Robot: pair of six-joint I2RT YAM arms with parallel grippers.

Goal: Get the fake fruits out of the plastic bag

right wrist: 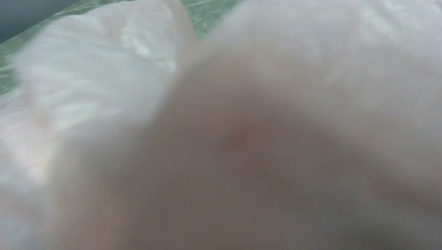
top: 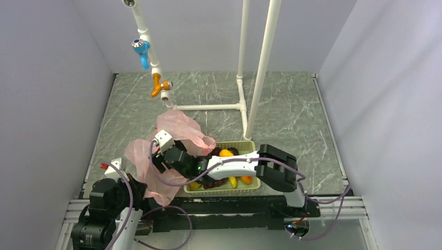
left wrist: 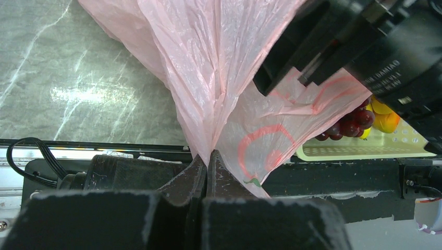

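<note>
The pink plastic bag [top: 172, 125] lies on the left of the counter. My left gripper is shut on a gathered edge of the bag [left wrist: 208, 78], holding it from the front left. My right gripper [top: 161, 162] reaches into the bag's middle; in the left wrist view its dark fingers are partly hidden by pink film, and the right wrist view is blurred pink plastic. What lies inside the bag is hidden.
A green basket [top: 219, 190] with grapes, a banana and other yellow fruits sits under my right arm. White pipes [top: 208, 107] with blue and orange taps stand behind. The right of the counter is clear.
</note>
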